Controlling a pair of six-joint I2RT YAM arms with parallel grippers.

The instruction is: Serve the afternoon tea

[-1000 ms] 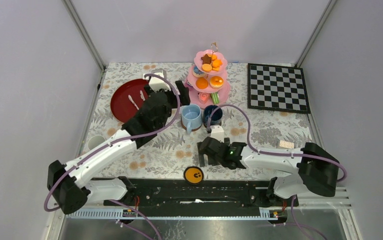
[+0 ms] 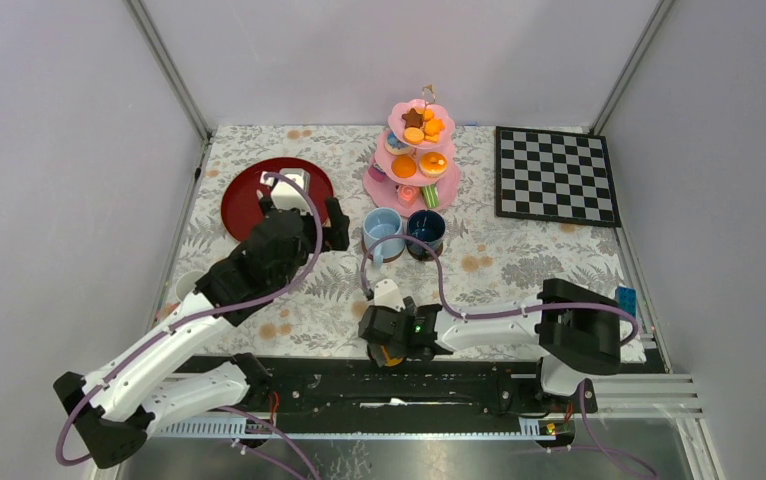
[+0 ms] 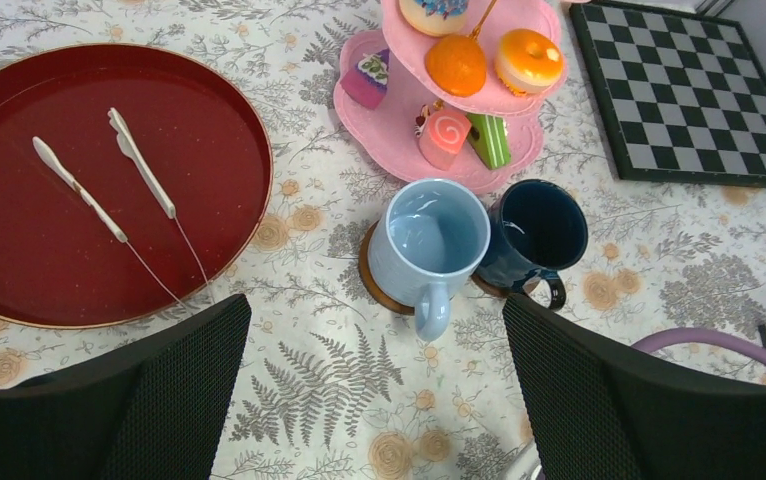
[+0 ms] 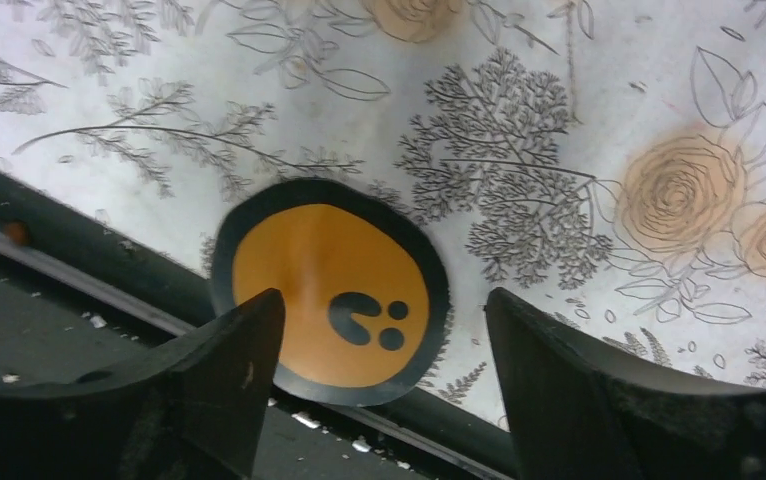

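Observation:
My left gripper stands open, with only tablecloth showing between its fingers. Beyond it in the left wrist view are a light blue mug [image 3: 427, 235] on a brown coaster [image 3: 381, 285] and a dark blue mug [image 3: 534, 235] beside it. A pink tiered stand [image 2: 421, 150] holding several sweets is behind the mugs. The red tray [image 2: 259, 180] carries two pale, slim utensils [image 3: 144, 165]. At the front edge my right gripper is open over a round orange coaster [image 4: 309, 260] with a dark rim. The coaster lies flat, partly over the table edge.
A checkered board [image 2: 557, 175] lies at the back right. Near the left edge stands a white cup [image 2: 187, 284], partly covered by my left arm. Tablecloth is clear between the mugs and the board.
My right gripper has moved left and forward, from beside the orange coaster to over it. The left gripper moved left from near the stand.

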